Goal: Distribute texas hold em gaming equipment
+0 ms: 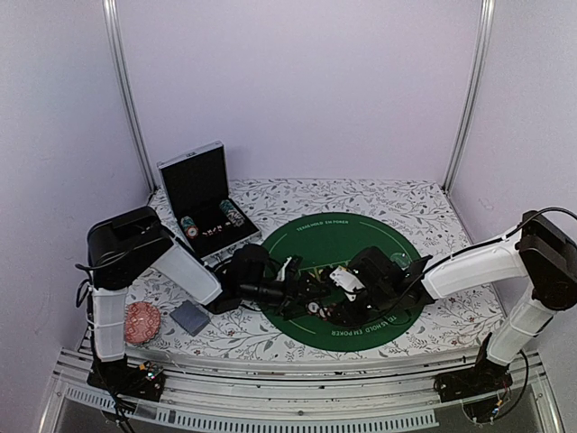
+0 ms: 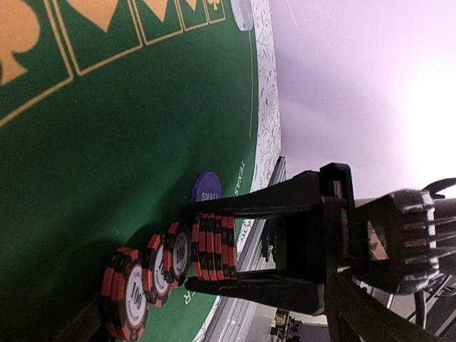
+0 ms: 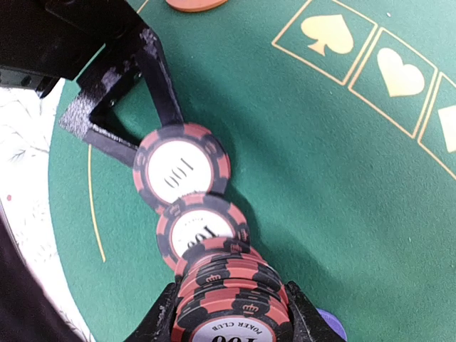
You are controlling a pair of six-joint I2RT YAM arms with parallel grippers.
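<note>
Red-and-black "100" poker chips [image 3: 178, 171] stand in a row of stacks on the green poker mat [image 1: 334, 236]. My left gripper [image 1: 311, 296] is open beside the row's near stack; in the right wrist view its two fingers [image 3: 162, 89] spread at that stack's edge. At the row's other end, my right gripper has its fingers on both sides of the tallest stack [image 2: 214, 246]. Whether they press on it cannot be told. A purple "SMALL" disc [image 2: 206, 187] lies close by the right gripper. From above, the arms hide most of the row.
An open case [image 1: 194, 176] with more chips stands at the back left. At the front left lie a red patterned round thing [image 1: 141, 322] and a dark square thing [image 1: 189, 317]. A pale object [image 1: 399, 259] sits by the right arm. The mat's back is clear.
</note>
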